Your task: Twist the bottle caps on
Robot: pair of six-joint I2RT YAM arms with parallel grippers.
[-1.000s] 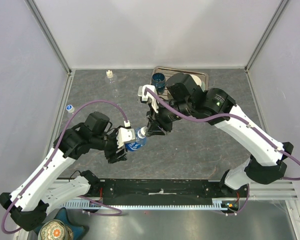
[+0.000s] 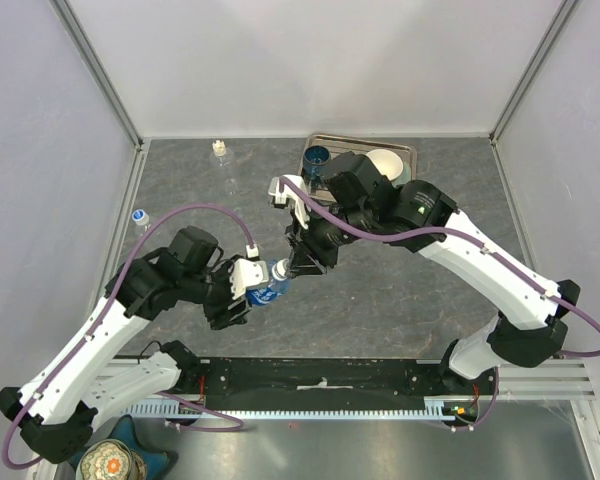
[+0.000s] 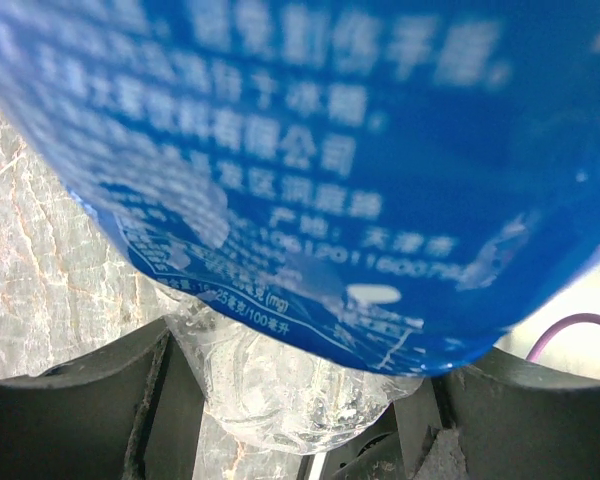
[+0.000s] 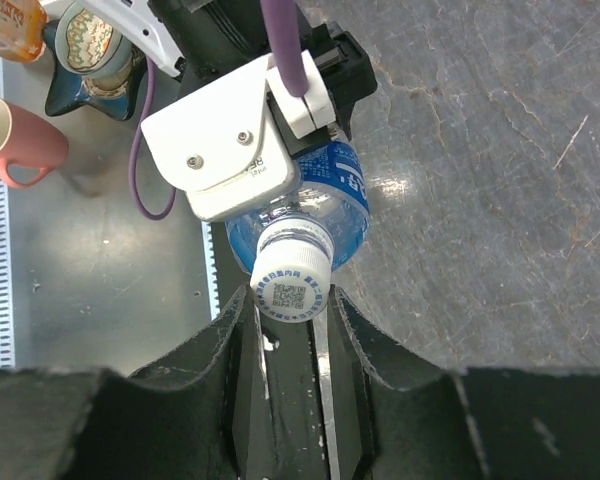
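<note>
A clear bottle with a blue label [image 2: 264,294] [image 3: 330,180] is held sideways between the arms, gripped by my left gripper [image 2: 238,300]. Its white cap [image 4: 291,280], printed with a small code, faces my right gripper [image 2: 305,262], whose fingertips are shut on the cap's sides in the right wrist view. In the left wrist view the blue label fills most of the picture, above the crumpled clear plastic between the fingers.
Other bottles stand at the back left [image 2: 222,165] and left edge [image 2: 141,222]. A metal tray [image 2: 410,160] with a blue cup [image 2: 316,159] and white bowl sits at the back behind the right arm. The right floor area is clear.
Both grippers have shifted slightly toward the left in the top view, the bottle moving with them.
</note>
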